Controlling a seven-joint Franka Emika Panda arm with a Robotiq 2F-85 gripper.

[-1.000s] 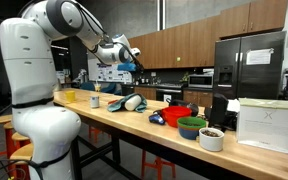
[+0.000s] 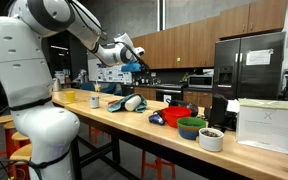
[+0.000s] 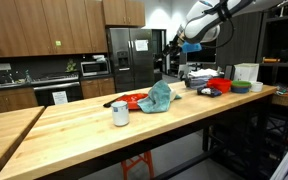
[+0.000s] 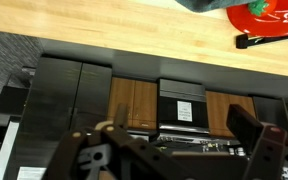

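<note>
High above the counter hangs my gripper (image 2: 141, 66), well clear of everything on it. In the wrist view its dark fingers (image 4: 106, 140) stand wide apart at the bottom, open, with nothing between them. A teal-grey cloth (image 3: 158, 99) lies crumpled on the wooden counter (image 3: 59, 142). Near it is a rounded pale container (image 2: 135, 103). Beyond lie a red dish (image 2: 175, 115) and a green bowl (image 2: 191, 124). A white cup (image 3: 120, 114) stands upright by itself.
A white box (image 2: 268, 127) and a small filled white bowl (image 2: 212, 138) occupy one counter end. A yellow cup (image 2: 70, 97) sits at the other. Behind are a dark fridge (image 2: 246, 68) and an oven (image 4: 183, 110). Bare counter surrounds the white cup.
The arm has shifted slightly, its elbow a little lower, while the gripper stays high over the counter. Nothing on the counter has visibly moved.
</note>
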